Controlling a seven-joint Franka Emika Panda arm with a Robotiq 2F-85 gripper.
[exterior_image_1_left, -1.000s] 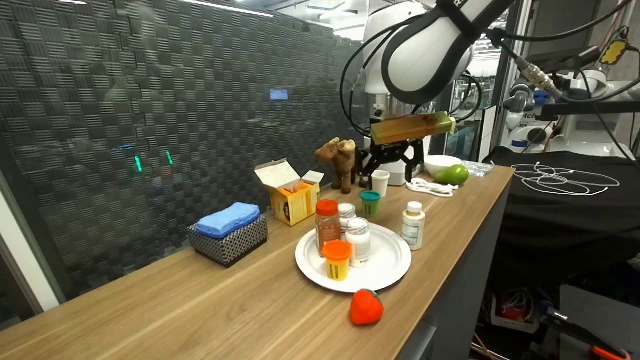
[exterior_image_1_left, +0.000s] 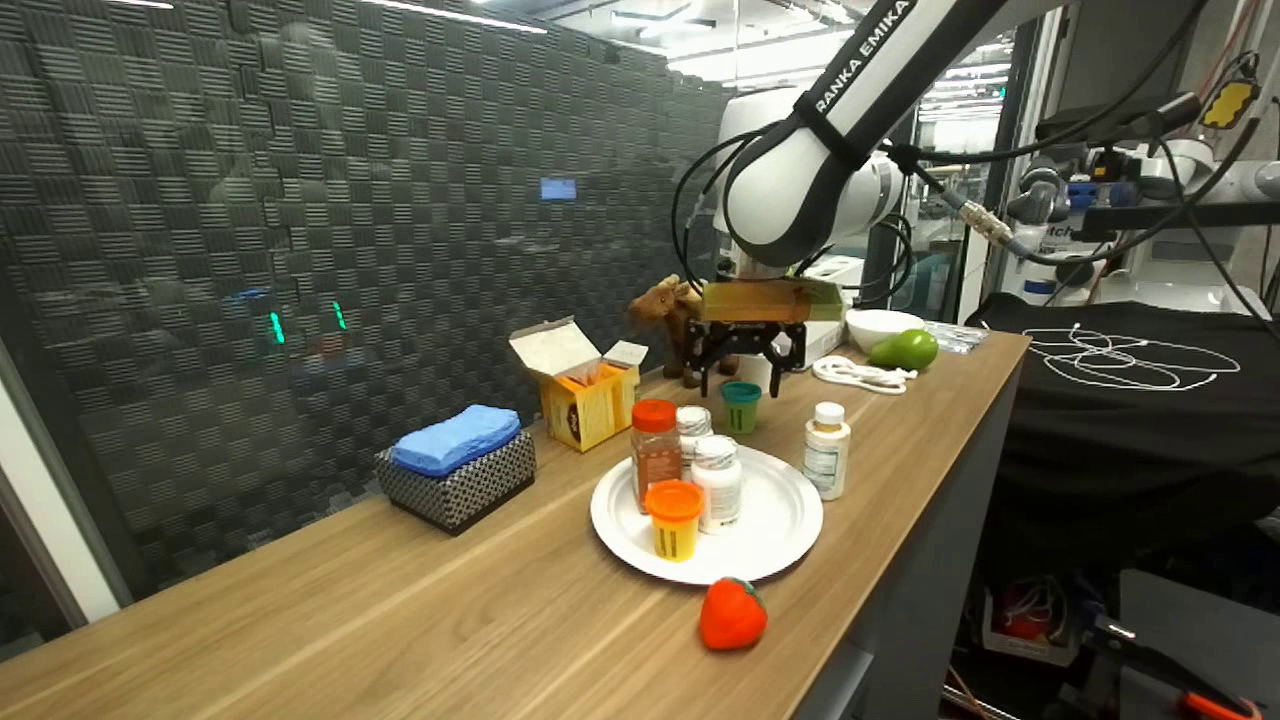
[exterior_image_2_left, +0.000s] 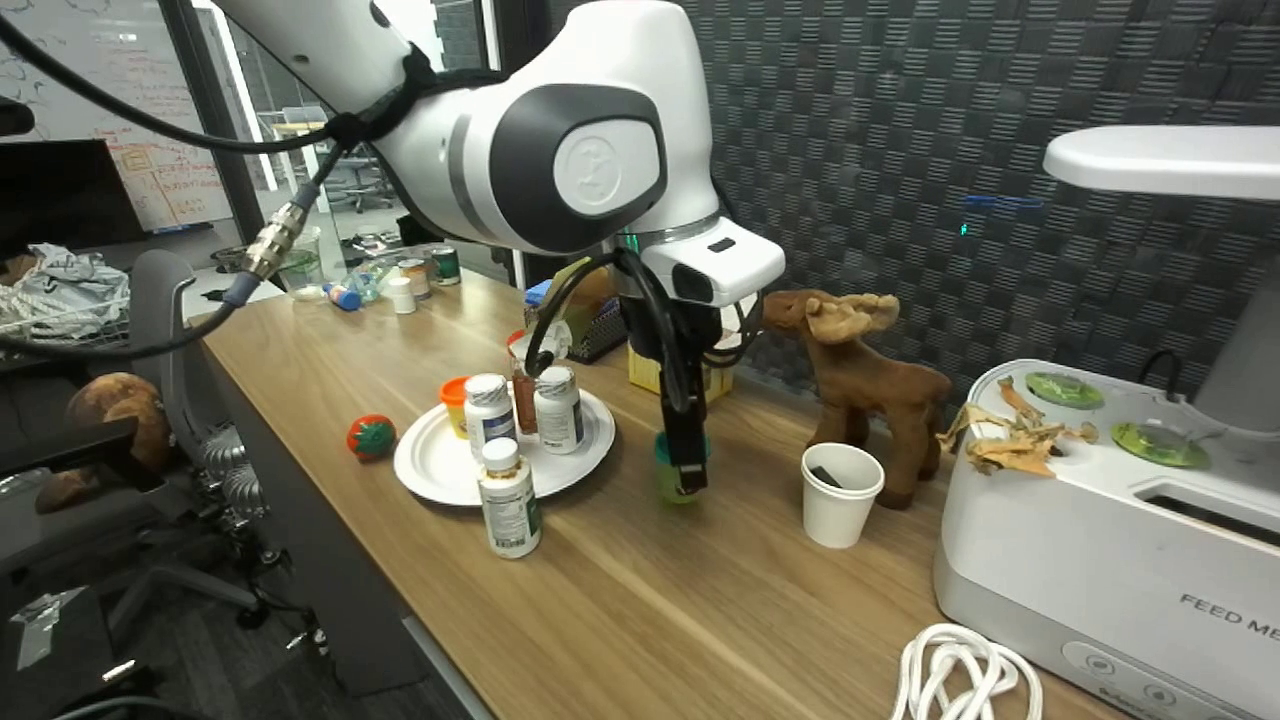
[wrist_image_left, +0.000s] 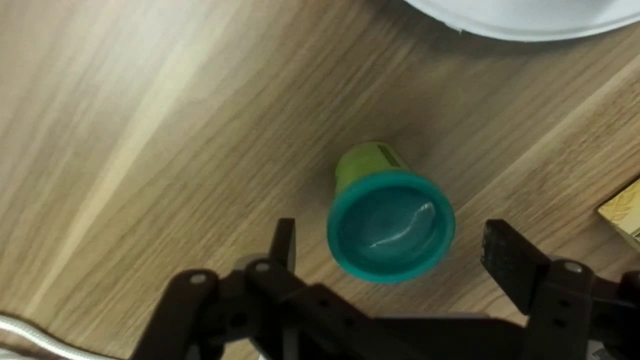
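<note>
A small green tub with a teal lid (wrist_image_left: 391, 227) stands upright on the wooden counter, just behind the white plate. My gripper is open above it, one finger on either side of the lid and a gap showing on both sides. In exterior view 1 the fingertips hang around the height of the tub's lid (exterior_image_1_left: 741, 392). Exterior view 2 shows the finger (exterior_image_2_left: 685, 450) in front of the tub, hiding much of it. Nothing is held.
The white plate (exterior_image_1_left: 780, 528) carries several bottles and an orange-lidded tub (exterior_image_1_left: 674, 522). Beside it stand a white bottle (exterior_image_1_left: 825, 452) and a toy strawberry (exterior_image_1_left: 732, 614). A paper cup (exterior_image_2_left: 839, 504), a toy moose (exterior_image_2_left: 870, 372) and a yellow box (exterior_image_1_left: 588, 402) are near the gripper.
My gripper has come down and shifted left in exterior view 1, from above the paper cup to over the green tub. It has stayed open; the objects have not moved.
</note>
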